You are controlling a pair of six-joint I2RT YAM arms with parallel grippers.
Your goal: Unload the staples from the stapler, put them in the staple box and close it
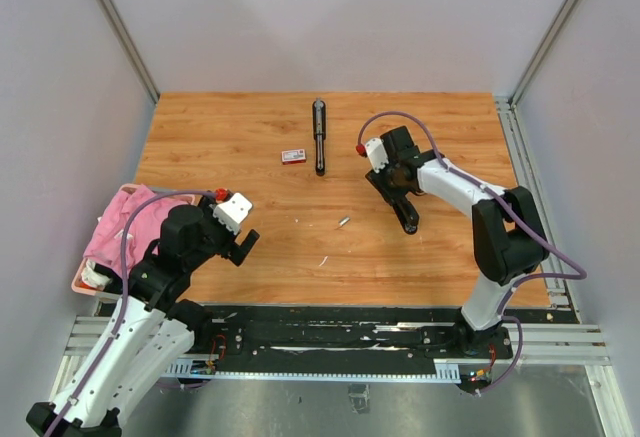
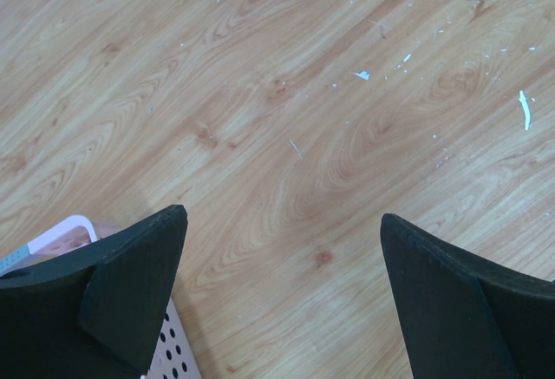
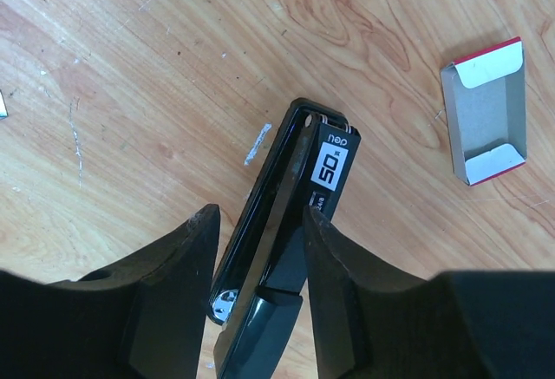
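Observation:
The black stapler (image 3: 331, 158) lies on the wooden table at the right, its white "50" label visible in the right wrist view. My right gripper is low over it with fingers part open, one on either side of the body. The right finger is close against the stapler's edge in that view, while the left fingertip looks apart from it; a firm hold does not show. Staples inside the stapler cannot be made out. Far from it, my left gripper is open above bare table, nothing between its fingers.
A small open box (image 3: 487, 112) lies right of the stapler in the right wrist view. At the back middle rests a long black tool (image 1: 319, 139). A basket with pink cloth (image 1: 130, 227) stands at the left. Small scraps (image 2: 525, 110) dot the otherwise clear table centre.

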